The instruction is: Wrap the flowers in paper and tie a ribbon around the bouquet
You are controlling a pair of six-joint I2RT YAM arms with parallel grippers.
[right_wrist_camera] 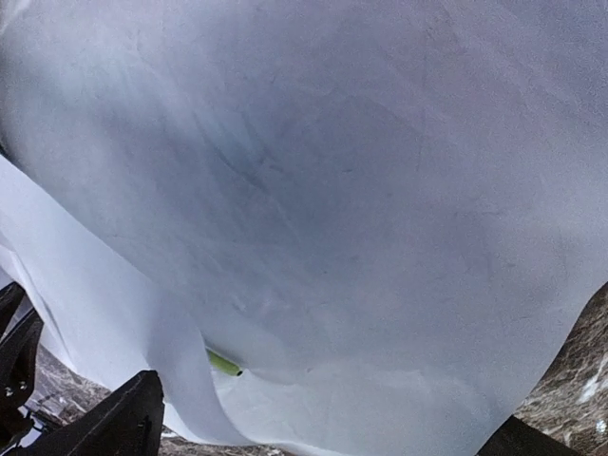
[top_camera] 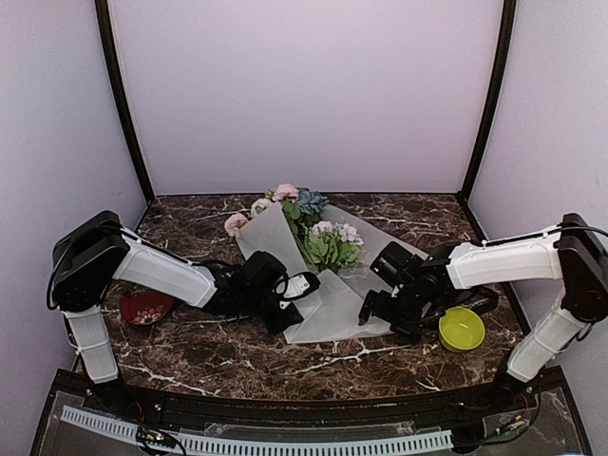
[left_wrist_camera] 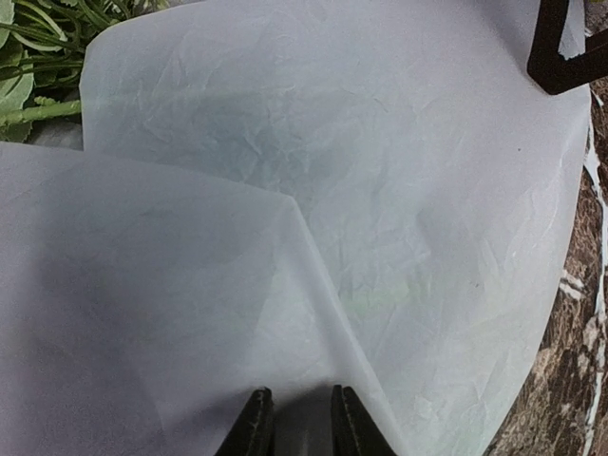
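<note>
White wrapping paper (top_camera: 332, 309) lies under and partly folded over the bouquet (top_camera: 328, 249), whose pink, white and blue flowers and green leaves point to the back. At the paper's front left, my left gripper is shut on the folded wrapping paper. My right gripper stands open with its fingers (right_wrist_camera: 133, 413) wide apart over the paper's right part. A green stem end (right_wrist_camera: 225, 363) peeks out from under a fold in the right wrist view. Most of the stems are covered by paper.
A yellow-green bowl (top_camera: 462, 329) stands at the right, close to the right arm. On the left, a dark red item (top_camera: 145, 306) lies partly behind the left arm. The marbled table (top_camera: 313, 375) is clear at the front.
</note>
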